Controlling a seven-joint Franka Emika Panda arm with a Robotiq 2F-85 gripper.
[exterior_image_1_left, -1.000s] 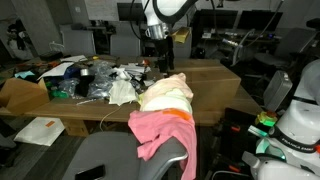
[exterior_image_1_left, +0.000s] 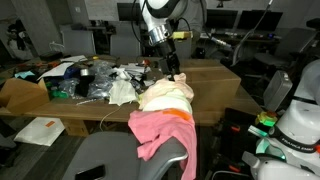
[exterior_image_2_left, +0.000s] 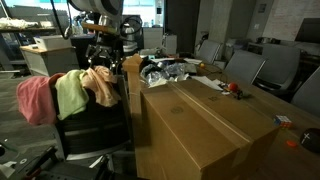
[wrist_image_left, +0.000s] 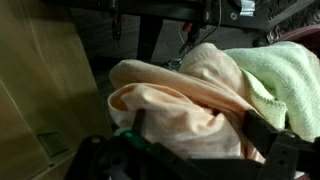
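A peach cloth (exterior_image_1_left: 183, 92) hangs at the far end of a row of cloths draped over a chair back. Beside it lie a pale green cloth (exterior_image_2_left: 71, 94) and a pink cloth (exterior_image_2_left: 37, 100). My gripper (exterior_image_1_left: 169, 70) is just above the peach cloth. In the wrist view the gripper is open, its dark fingers (wrist_image_left: 268, 140) standing either side of the bunched peach cloth (wrist_image_left: 175, 110). The pale green cloth (wrist_image_left: 280, 80) is at the right there. Whether the fingers touch the fabric I cannot tell.
A large cardboard box stands close beside the cloths; its side (wrist_image_left: 35, 90) fills the left of the wrist view. Plastic bags (exterior_image_2_left: 170, 71) and small objects lie on the tabletop. A grey chair (exterior_image_1_left: 110, 155) is in front.
My arm has come down, bringing the gripper from higher up to just over the peach cloth. The cloths look unmoved.
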